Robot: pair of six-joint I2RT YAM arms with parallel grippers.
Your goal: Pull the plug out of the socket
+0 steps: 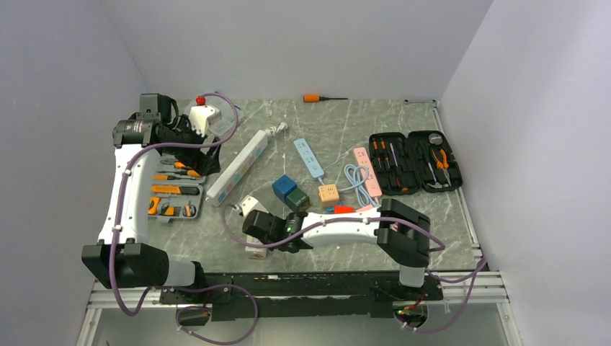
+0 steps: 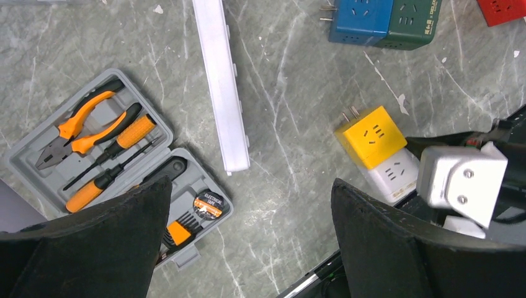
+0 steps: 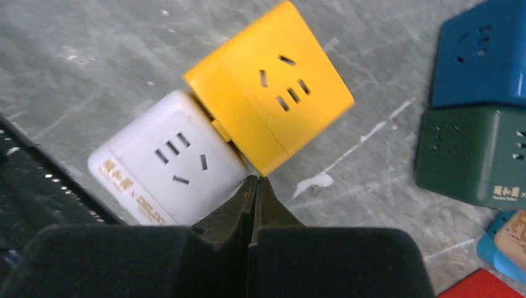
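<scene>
A yellow cube plug point(image 3: 282, 93) and a white cube socket point(image 3: 164, 161) sit side by side, close against each other, near the table's front edge; in the top view my right arm largely hides them. My right gripper is shut, its tips at the edge where the two cubes meet, with nothing visible held. In the left wrist view metal prongs stick out from the yellow cube's far side. My left gripper is high over the left of the table, open and empty.
A blue cube point(image 2: 360, 18) and a green cube point(image 2: 410, 25) lie behind. A long white power strip point(image 2: 220, 93) and a grey tool case point(image 2: 99, 143) are at left, a black tool case point(image 1: 393, 162) at right. Free table lies between strip and cubes.
</scene>
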